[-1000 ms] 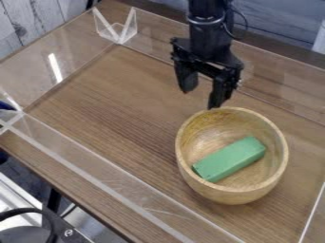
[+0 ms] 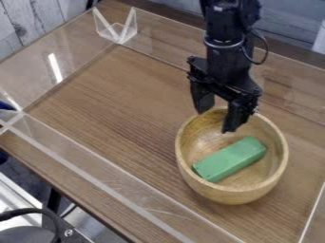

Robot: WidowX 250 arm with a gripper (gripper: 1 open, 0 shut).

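My black gripper (image 2: 221,112) hangs over the back rim of a round tan bowl (image 2: 203,193) on the right of the wooden table, its fingers spread apart and open. A green block (image 2: 230,159) lies tilted diagonally in the bowl, below the gripper and apart from it.
A clear angular holder (image 2: 116,27) stands at the back left. The left and middle of the wooden table (image 2: 95,114) are clear. Dark cables or hardware show at the lower left edge.
My gripper has moved down and toward the viewer, closer to the bowl. The bowl and the green block have not visibly moved.
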